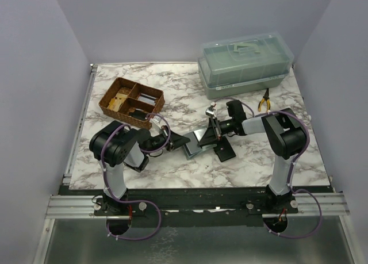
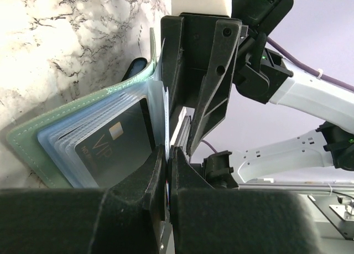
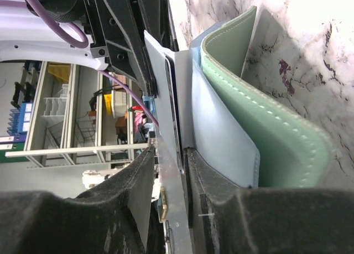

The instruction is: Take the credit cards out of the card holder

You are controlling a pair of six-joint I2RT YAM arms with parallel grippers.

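Observation:
The mint-green card holder (image 1: 193, 153) with clear sleeves lies between my two grippers near the table's middle. In the left wrist view a black VIP card (image 2: 113, 146) sits in the sleeves; my left gripper has its fingertips closed round the upright sleeve edges. In the right wrist view my right gripper has its fingertips at the upright pale sleeve edge, beside the green cover (image 3: 276, 132). Whether thin card or sleeve is held firmly in either is hard to tell.
A black rectangular item (image 1: 226, 152) lies right of the holder. A wicker organiser (image 1: 131, 83) is at back left, green plastic boxes (image 1: 241, 62) at back right, pliers (image 1: 264, 100) at the right edge.

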